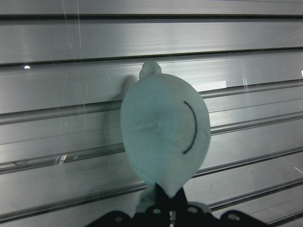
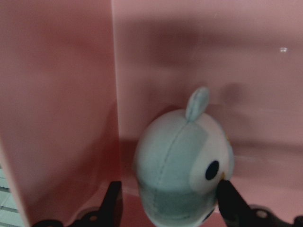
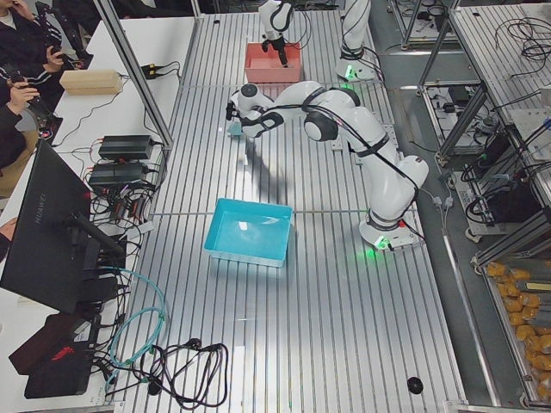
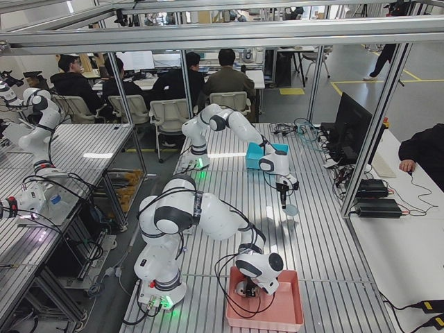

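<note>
In the left wrist view my left gripper is shut on a pale teal and white plush toy [image 1: 161, 127] with a curved stitched line, held over the slatted table. In the right wrist view a second plush bird [image 2: 180, 165], teal with a white face, sits in the pink bin [image 2: 57, 71] near one wall. My right gripper is open around it, one finger on either side; whether both touch it I cannot tell.
A teal empty bin [image 3: 248, 232] stands mid-table in the left camera view. Cables [image 3: 198, 370] and a monitor [image 3: 52, 224] line the table's side. The table between the bins is mostly clear.
</note>
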